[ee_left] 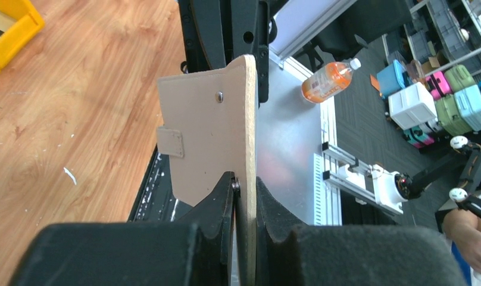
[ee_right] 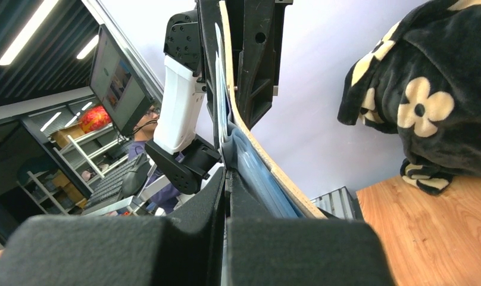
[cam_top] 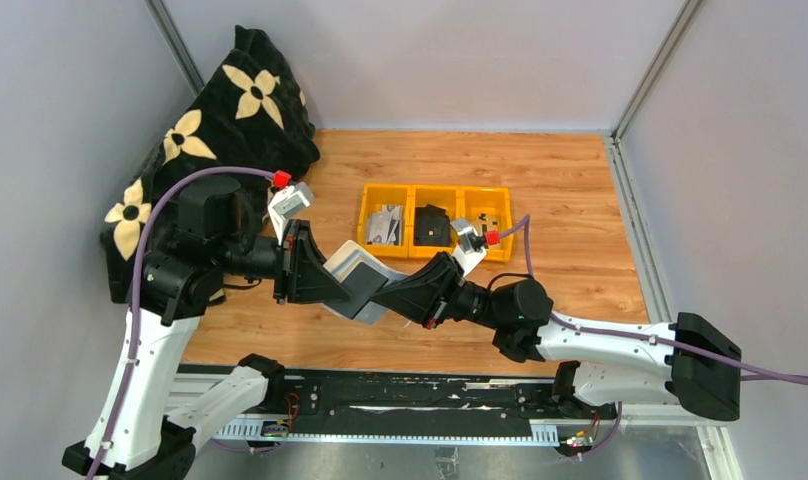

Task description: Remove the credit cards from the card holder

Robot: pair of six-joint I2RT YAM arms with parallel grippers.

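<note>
Both grippers meet at the open card holder (cam_top: 361,283) over the table's middle. Its tan leather face with snap and tab (ee_left: 202,119) shows in the left wrist view; blue-grey sleeves (ee_right: 253,173) line it in the right wrist view. My left gripper (cam_top: 335,295) has the holder's edge (ee_left: 247,179) between its fingers; whether it grips tightly is hard to tell. My right gripper (cam_top: 380,298) is shut at the sleeves' edge on the other side; what is between its fingertips is unclear.
A yellow three-section tray (cam_top: 413,190) with cards and dark items stands behind. A flowered black cushion (cam_top: 220,120) fills the back left. The table (cam_top: 570,260) is clear at right.
</note>
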